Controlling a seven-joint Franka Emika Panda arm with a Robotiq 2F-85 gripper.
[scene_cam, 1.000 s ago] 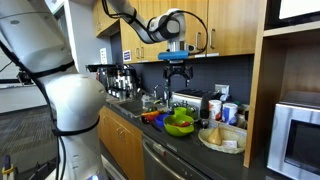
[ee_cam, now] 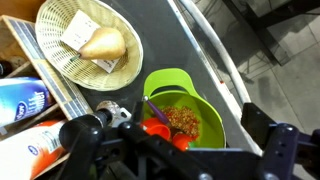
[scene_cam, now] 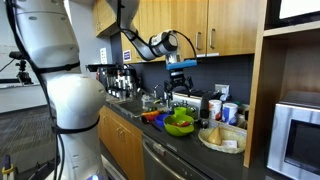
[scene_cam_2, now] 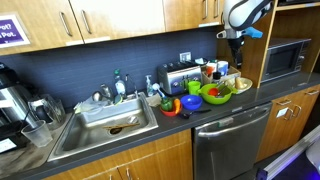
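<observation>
My gripper hangs open above the counter, its two dark fingers wide apart and nothing held between them. Below it in the wrist view is a green bowl holding red things, a purple piece and a brownish, grainy item. From the side, the same bowl stands on the counter well below the gripper. A wicker basket lies beside the bowl, with a tan, pear-shaped item and a white paper in it.
A toaster stands behind the bowl, and cups line the wall. The sink is off to one side, the microwave to the other. Upper cabinets hang close to the arm. Bare counter runs along the front.
The arm's upper links have swung and its wrist has turned, with the blue band now tilted. My gripper is somewhat lower. The counter items have not moved.
</observation>
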